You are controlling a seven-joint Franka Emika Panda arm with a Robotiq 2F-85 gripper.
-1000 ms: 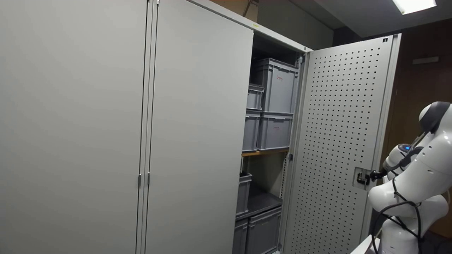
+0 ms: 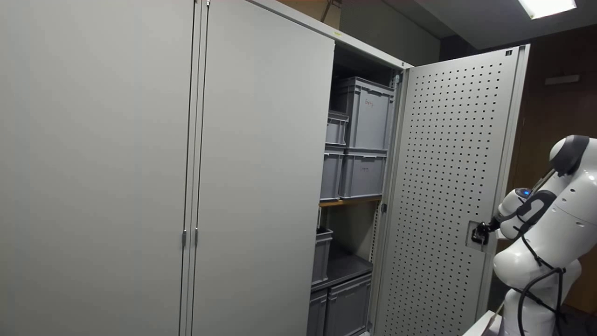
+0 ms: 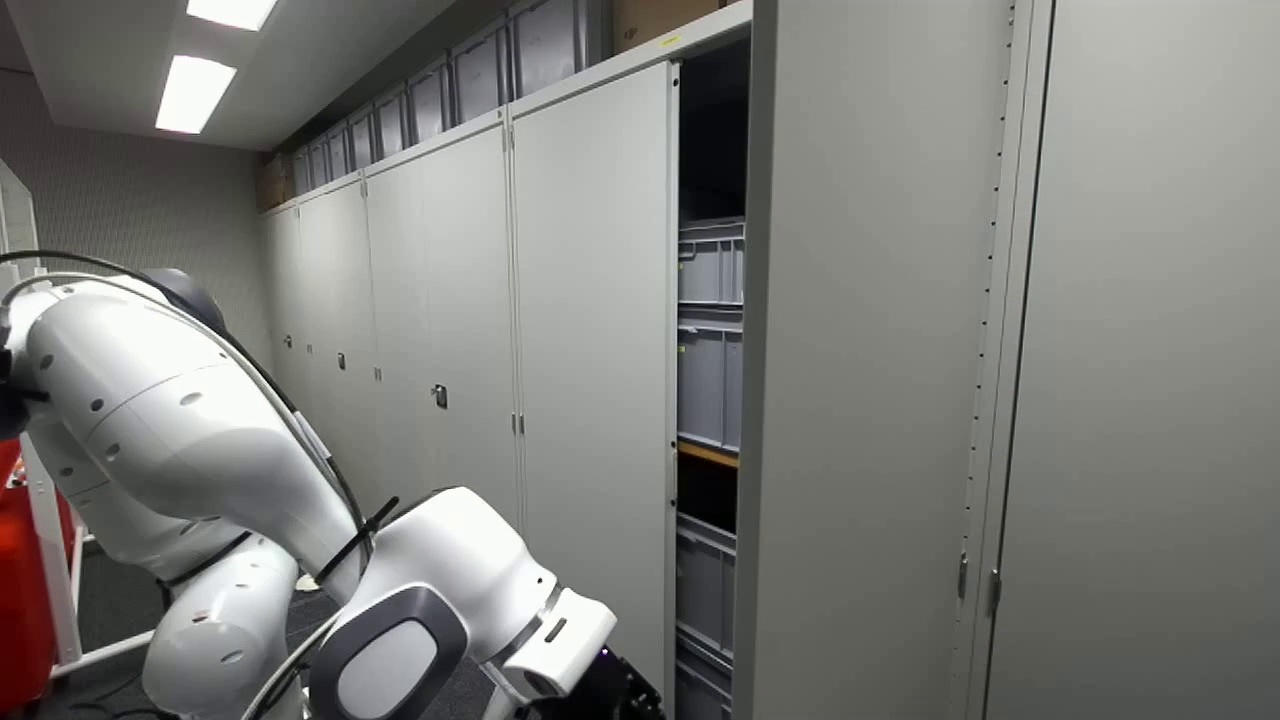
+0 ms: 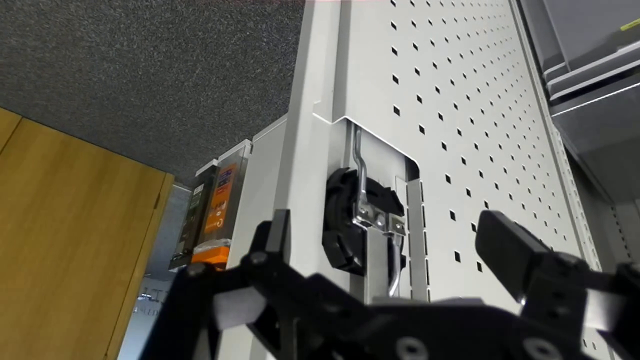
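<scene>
A grey cabinet door with a perforated inner face stands swung open. Near its free edge, the black latch mechanism with metal rods sits in a rectangular cut-out. My gripper is open, its dark fingers set wide apart, one on either side of the latch in the wrist view. Whether it touches the door cannot be told. From exterior view 1 the gripper appears right at the latch, partly covering it. In exterior view 2 the door's plain outer face shows, and the gripper is at the bottom edge.
Grey bins fill the cabinet shelves behind the door. The neighbouring door is closed. Past the door's free edge, the wrist view shows dark floor, a wooden panel and boxes with orange labels.
In exterior view 1 my gripper and wrist have shifted left, closer to the latch, and the arm's links have changed pose. The cabinet door has not visibly moved.
</scene>
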